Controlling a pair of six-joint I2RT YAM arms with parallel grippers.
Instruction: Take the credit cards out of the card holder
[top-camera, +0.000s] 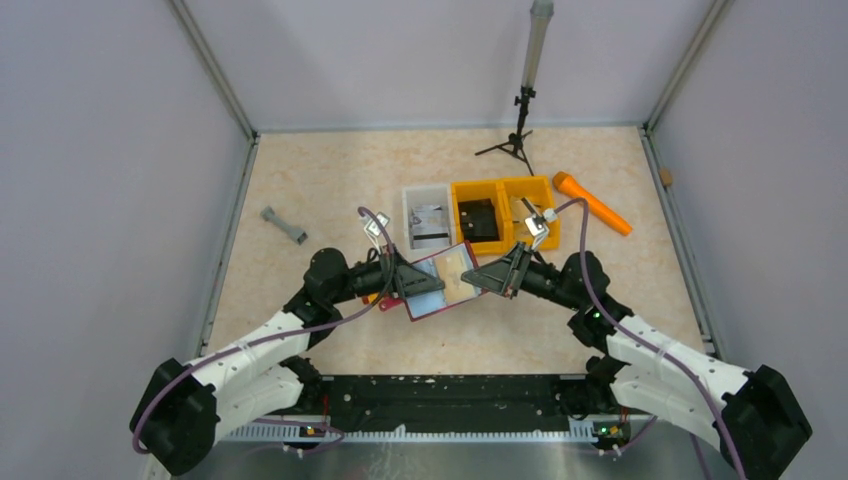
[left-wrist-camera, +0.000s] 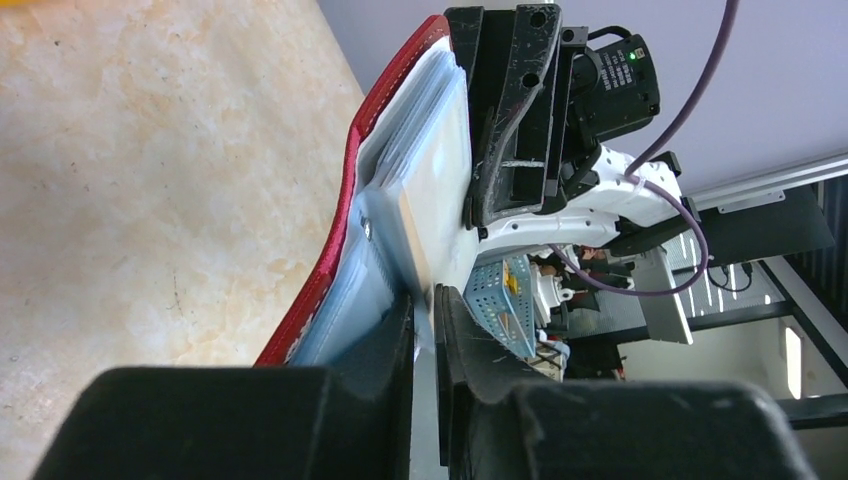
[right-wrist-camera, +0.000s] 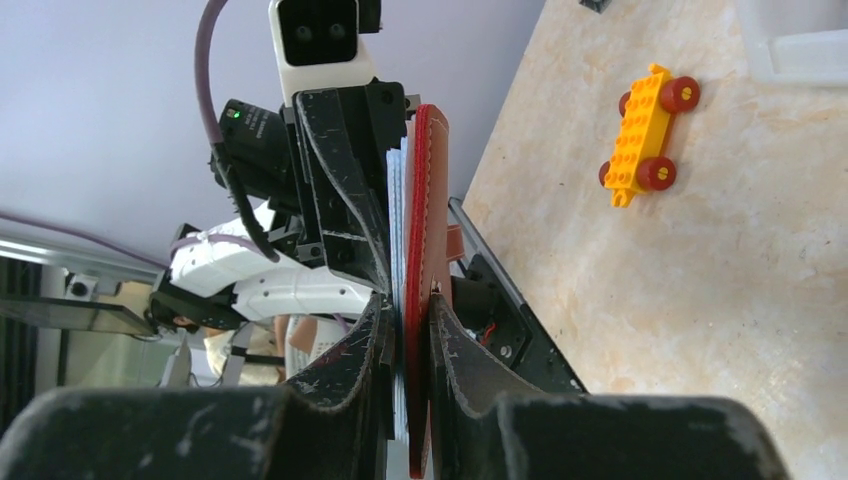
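An open red-edged card holder with clear bluish sleeves and pale cards is held between the two arms above the table's front middle. My right gripper is shut on the holder, gripping its edge-on stack of sleeves and red cover. My left gripper is at the other part of the holder, its fingers close together at the sleeves and a pale card edge; whether they grip it is not clear. In the top view both gripper heads cover the holder's ends.
A toy car lies on the table. Behind the holder are a white bin and yellow bins. An orange microphone lies at the right, a grey object at the left. The front middle table is fairly clear.
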